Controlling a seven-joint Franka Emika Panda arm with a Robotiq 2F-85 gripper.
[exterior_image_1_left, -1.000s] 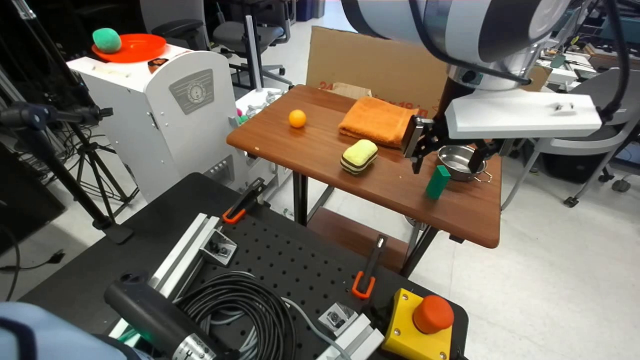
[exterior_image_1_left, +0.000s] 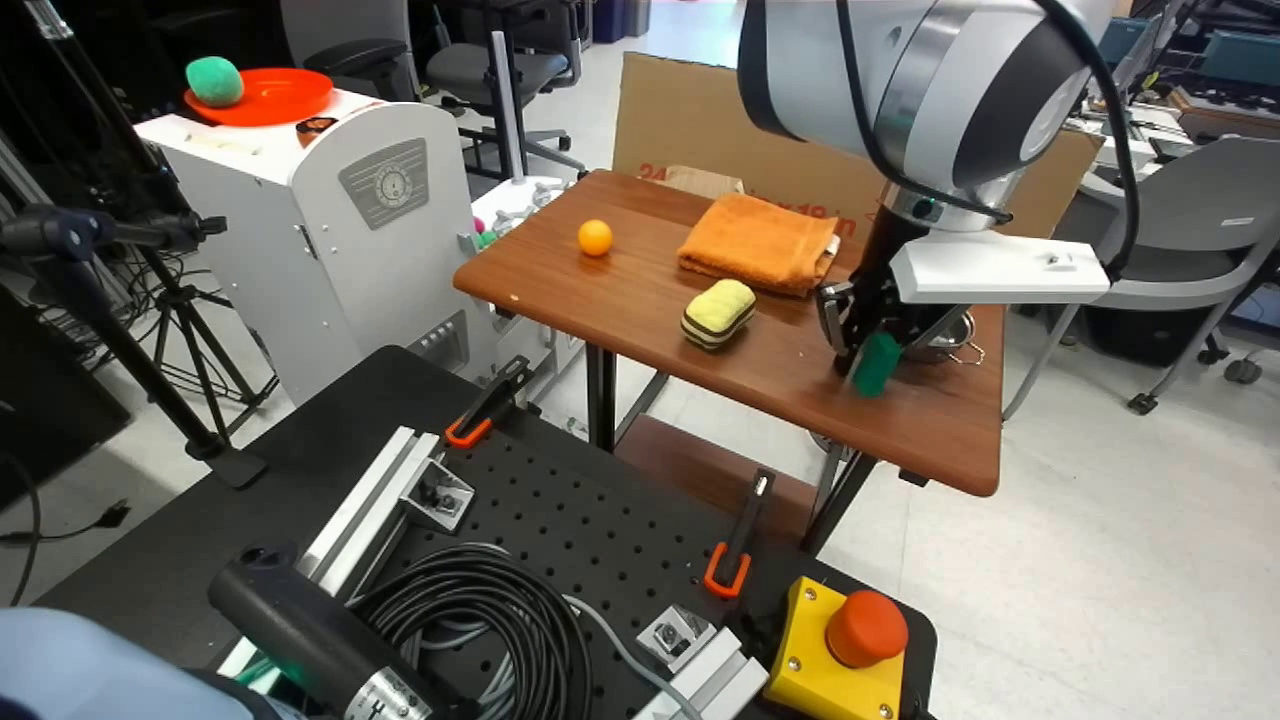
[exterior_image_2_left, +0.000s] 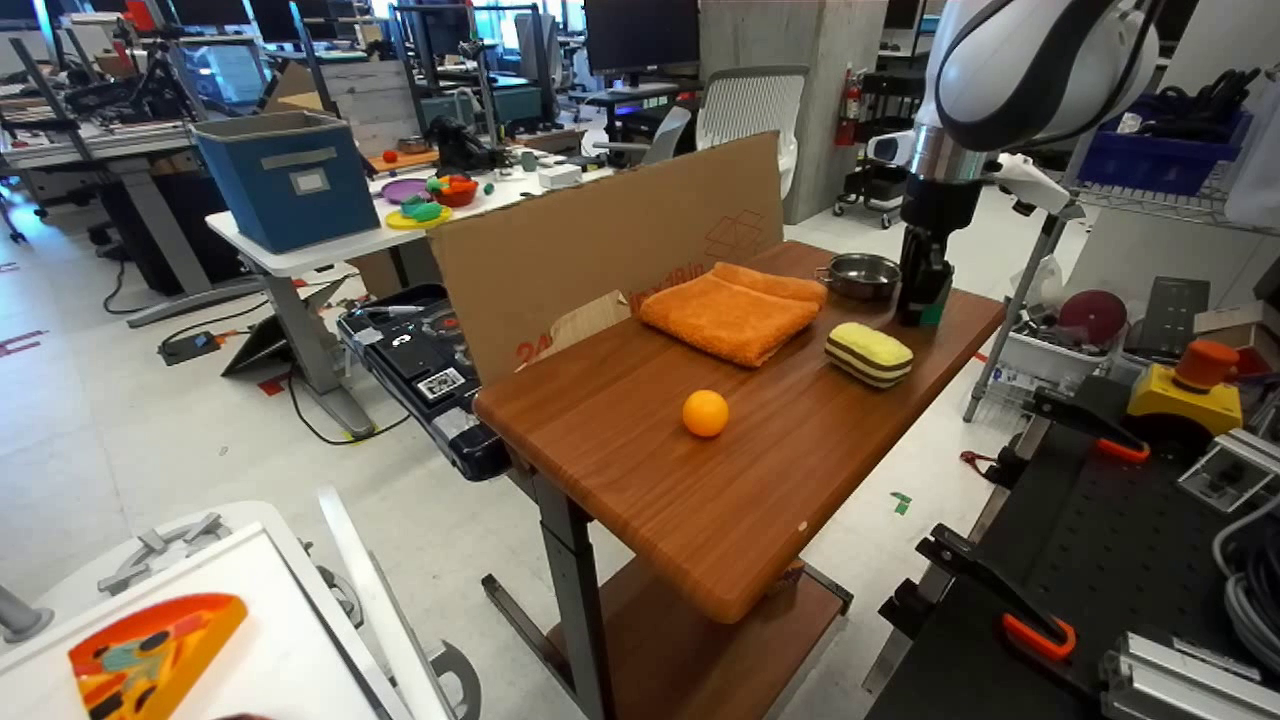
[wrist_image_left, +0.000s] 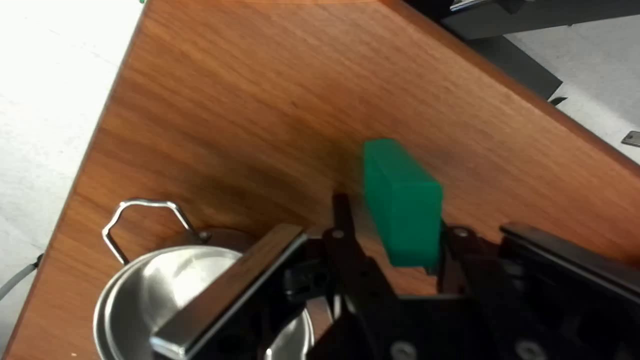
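A green block (wrist_image_left: 414, 222) stands upright on the wooden table. It shows almost whole, in front of the gripper, in exterior view 1, as the green block (exterior_image_1_left: 877, 364) by the table's near edge. My gripper is down around it, one finger on each side. The fingers stand part open: the wrist view shows a gap between the left finger and the block, while the right finger is close against or touching it. In exterior view 2, the gripper (exterior_image_2_left: 926, 310) hides most of the block.
Close beside the gripper sits a metal pot (exterior_image_2_left: 864, 276) with wire handles. A yellow sponge (exterior_image_1_left: 719, 312), a folded orange towel (exterior_image_1_left: 758, 244) and an orange ball (exterior_image_1_left: 595, 238) lie farther along the table. Cardboard (exterior_image_2_left: 624, 258) walls off the back edge.
My gripper has come down from above the table to around the green block, and its fingers have drawn closer together. The block appears to be in the same place.
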